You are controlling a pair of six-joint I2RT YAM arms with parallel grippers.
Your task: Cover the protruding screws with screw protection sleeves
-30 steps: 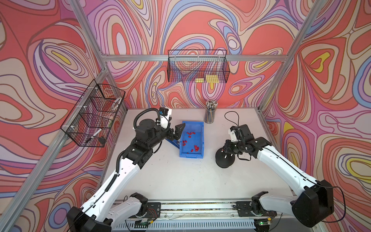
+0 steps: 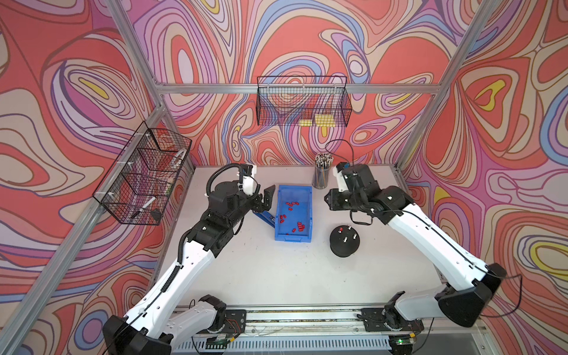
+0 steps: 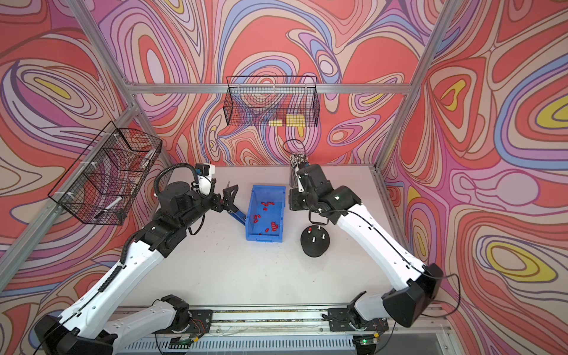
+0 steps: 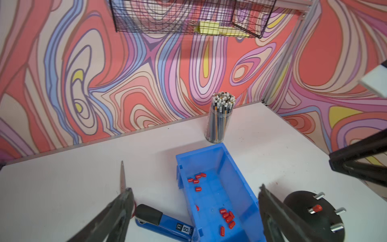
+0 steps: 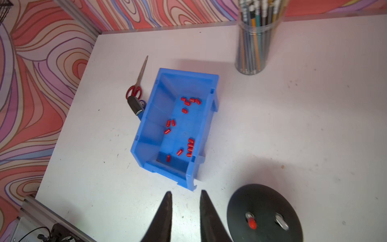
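A round black disc [image 4: 304, 207] on the table bears metal screws; one is capped with a red sleeve [image 5: 252, 223]. Three bare silver screws show in the left wrist view, among them an outer screw [image 4: 340, 210]. Several loose red sleeves [image 5: 190, 147] lie inside the blue bin [image 5: 189, 72]. My right gripper is raised above the table between the bin and disc, its narrow fingers apart and empty. My left gripper hangs over the table left of the bin, spread wide with nothing between its fingers.
Left of the bin lie a blue-black stapler [image 4: 165, 221] and red-handled scissors [image 5: 137, 85]. Behind stands a clear cup of pencils [image 5: 254, 44]. A wire basket [image 2: 303, 106] hangs on the back wall. The front of the table is free.
My right arm has lifted off the disc and moved up, back and to the left, uncovering the red-capped screw. The left gripper has shifted slightly left.
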